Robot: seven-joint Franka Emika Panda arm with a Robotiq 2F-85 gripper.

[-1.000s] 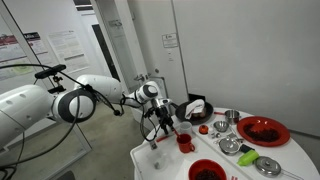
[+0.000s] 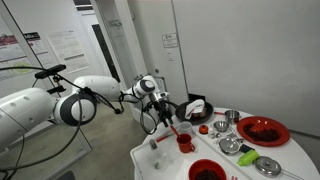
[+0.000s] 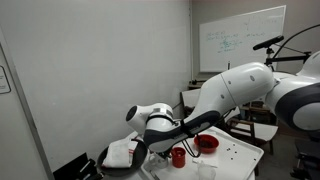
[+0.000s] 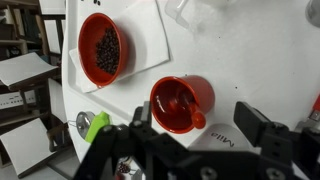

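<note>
A red mug [image 4: 168,112] stands upright on the white table, with a red utensil [image 4: 198,119] leaning inside it. In the wrist view the mug lies between the dark fingers of my gripper, which is open and grips nothing. From the first exterior view, the gripper [image 2: 164,114] hangs above the table, just to the left of the red mug [image 2: 185,145] and higher than its rim. The second exterior view shows the mug [image 3: 178,158] too, partly hidden by the arm.
Beside the mug, a red bowl [image 4: 97,66] of dark beans sits partly on a white napkin [image 4: 149,38]. A lid marked Milk [image 4: 226,137] lies close by. Metal pots [image 2: 232,116], a red plate [image 2: 263,131] and a green-handled item [image 2: 249,157] occupy the right side.
The gripper has shifted slightly beside the mug over the last second. The mug and bowl look unmoved.
</note>
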